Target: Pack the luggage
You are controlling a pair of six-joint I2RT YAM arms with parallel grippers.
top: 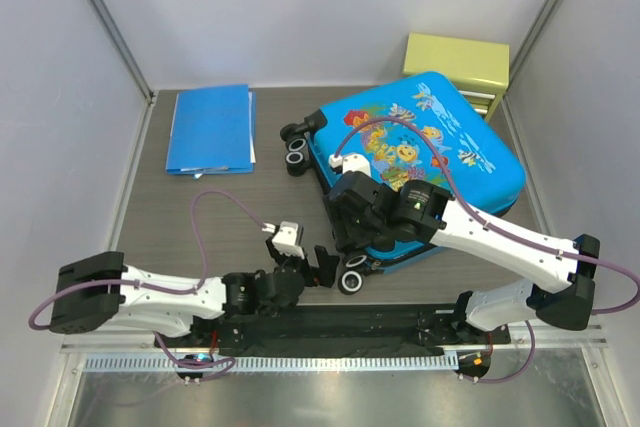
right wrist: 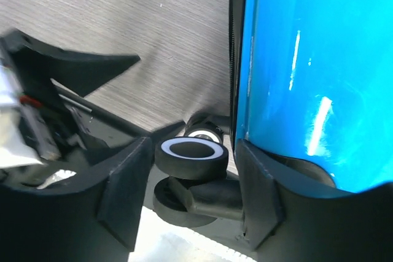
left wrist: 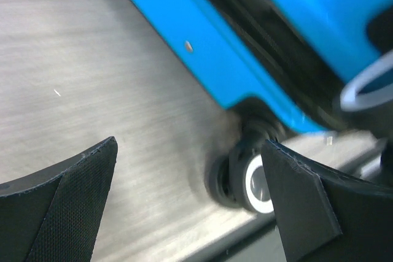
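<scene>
The blue suitcase (top: 460, 147) with a fish print lies closed on the right of the table, wheels toward the left and front. My right gripper (top: 350, 237) is over its lower left corner; in the right wrist view its part-open fingers stand on either side of a wheel (right wrist: 190, 159), contact unclear. My left gripper (top: 310, 262) stands open left of that corner. In the left wrist view, the suitcase's blue side (left wrist: 202, 59) and wheel (left wrist: 252, 182) lie beyond its fingers, with nothing between them.
Blue folders (top: 208, 132) lie at the back left. A yellow drawer box (top: 455, 57) stands behind the suitcase. The middle left of the table (top: 170, 217) is clear. The table's front edge runs just below the near wheels.
</scene>
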